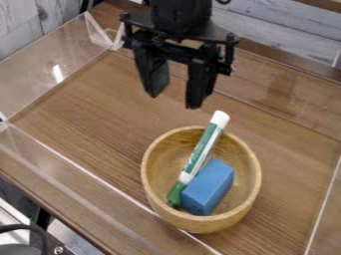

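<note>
My black gripper hangs open over the back middle of the wooden table, above and behind a round wooden bowl, with nothing seen between its fingers. In the bowl lie a white and green marker, leaning on the rim, and a blue block at the front right.
The wooden table is clear to the left and right of the bowl. Clear edging runs along the left side. A dark cable shows at the lower left corner.
</note>
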